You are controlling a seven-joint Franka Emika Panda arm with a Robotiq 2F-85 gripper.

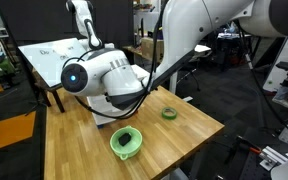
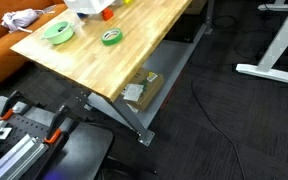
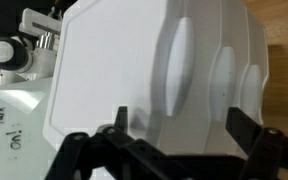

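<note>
A white drawer unit [image 3: 109, 65] fills much of the wrist view, with several fronts bearing rounded oval handles [image 3: 181, 65]. My gripper is open at the lower part of that view. Its dark fingers [image 3: 121, 150] stand apart, with the drawer fronts showing between them. Whether a finger touches the unit I cannot tell. From exterior view 1, the white unit [image 1: 102, 107] is partly hidden behind my arm, and the fingertips are hard to make out. Exterior view 2 catches only part of the white unit [image 2: 92, 6] at its top edge.
A green bowl [image 1: 126, 142] with something dark inside stands nearer the table's front. To its right lies a green tape roll [image 1: 169, 113]. Small red [image 2: 107, 13] and yellow objects sit beside the unit. Bare wooden table [image 1: 74, 150] surrounds the bowl.
</note>
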